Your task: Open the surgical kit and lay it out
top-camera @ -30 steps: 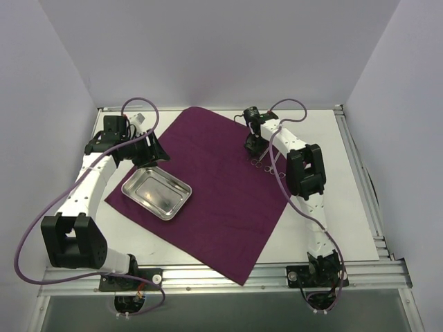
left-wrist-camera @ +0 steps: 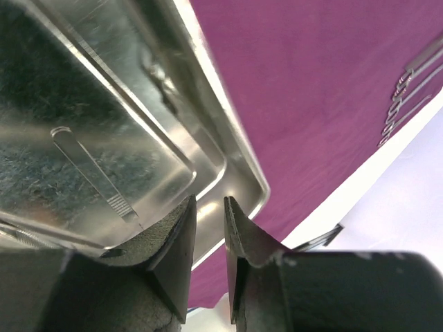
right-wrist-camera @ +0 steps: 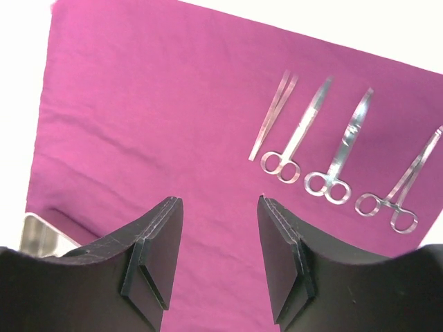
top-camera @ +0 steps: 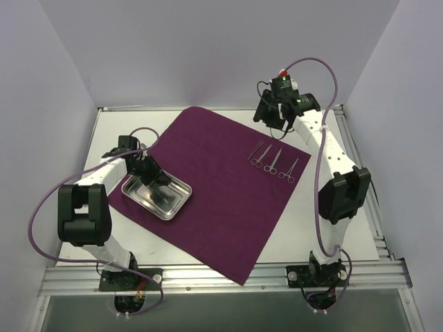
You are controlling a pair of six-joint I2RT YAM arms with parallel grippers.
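The shiny metal tray [top-camera: 176,202] rests on the purple cloth at left. Inside it, in the left wrist view, lies a slim flat metal tool [left-wrist-camera: 90,169] with a ridged end. My left gripper is low over the tray, its fingers slightly apart with nothing between them; in the top view it covers the tray's far part. At the cloth's right side lie tweezers [right-wrist-camera: 271,119], two scissor-like tools [right-wrist-camera: 297,135] [right-wrist-camera: 340,153] and a slim ring-handled clamp [right-wrist-camera: 408,178], side by side. My right gripper hovers beyond them, open and empty.
The purple cloth [top-camera: 221,194] is spread flat, its middle and front bare. White table [top-camera: 339,235] shows around it. Walls stand at the back and both sides, and a purple cable [top-camera: 320,173] loops along each arm.
My left gripper has come down and forward over the tray, its fingers closer together. My right arm has moved right and back, uncovering the row of tools.
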